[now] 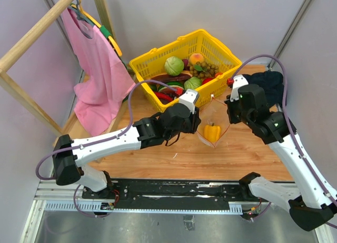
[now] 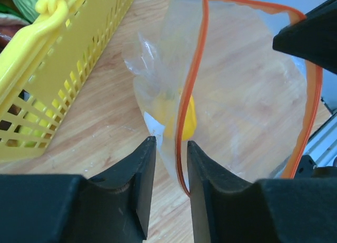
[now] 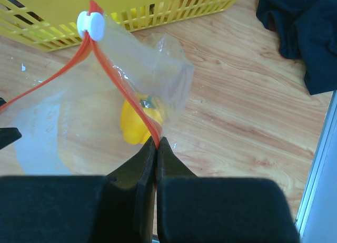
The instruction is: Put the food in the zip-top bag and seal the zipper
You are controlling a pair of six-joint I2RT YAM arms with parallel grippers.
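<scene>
A clear zip top bag (image 1: 214, 115) with an orange-red rim hangs between the two grippers, its mouth spread wide. Inside it lies a yellow pepper (image 1: 212, 133), seen blurred through the plastic in the left wrist view. My right gripper is shut on the bag's rim, which runs down between its fingertips. On the other side, my left gripper stands partly open; the rim passes through the gap, nearer the right-hand finger (image 2: 202, 185). A white slider (image 3: 91, 26) sits on the rim at the corner toward the basket.
Behind the bag stands a yellow basket (image 1: 149, 65) of fruit and vegetables, close to the left gripper. A dark cloth (image 1: 267, 86) lies at the right. Pink clothing (image 1: 100, 74) hangs on a rack at the left. The front of the wooden table is clear.
</scene>
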